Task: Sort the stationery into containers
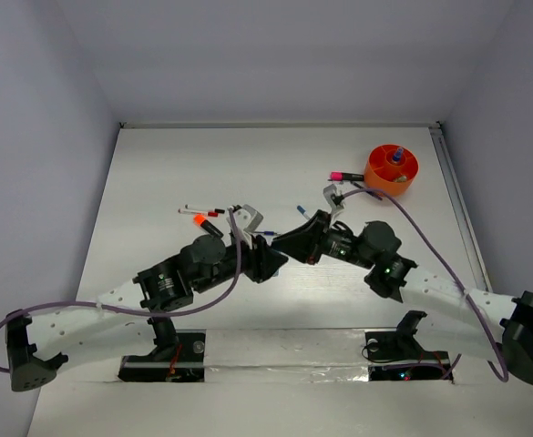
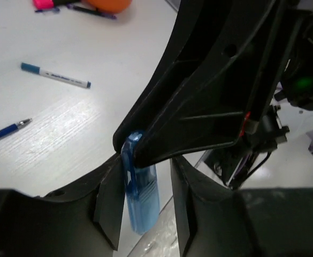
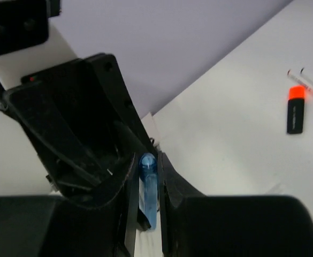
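Note:
A light blue stationery item stands upright between my two grippers at the middle of the table, also seen in the right wrist view. My right gripper has its fingertips at the item's upper end. My left gripper has its fingers either side of it, lower down; whether either grips it firmly I cannot tell. An orange highlighter, a blue-capped marker, a blue pen and red and white pens lie on the table.
An orange divided round container holds a few items at the back right, with a pink highlighter and dark pens beside it. The back middle and left of the table are clear. Walls enclose the sides and back.

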